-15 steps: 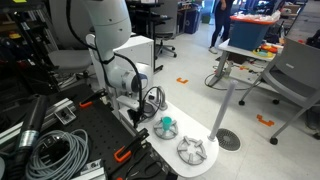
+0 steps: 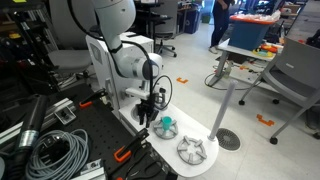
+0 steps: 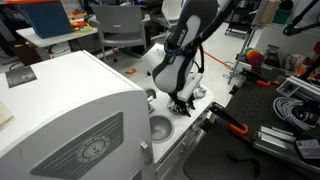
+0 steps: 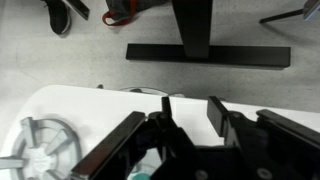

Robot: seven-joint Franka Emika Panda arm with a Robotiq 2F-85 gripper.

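Observation:
My gripper has its two dark fingers [image 4: 166,106] apart in the wrist view, and nothing shows between them. In exterior view 1 it hangs over the white play-kitchen top [image 2: 207,132], around the sink end. A small teal object [image 2: 167,122], perhaps a cup, sits on the nearer grey burner [image 2: 163,131], a little to the right of the gripper. Only a sliver of the teal object [image 4: 141,177] enters the wrist view at the bottom edge. In exterior view 2 the arm covers that area.
Another grey burner [image 2: 190,150] is bare, near the right end of the top. The round sink basin [image 3: 161,127] lies at the other end. A white post [image 2: 222,109] rises beside the top. Coiled cable [image 2: 60,155] rests on the dark table.
The teal object and burners have stayed in place.

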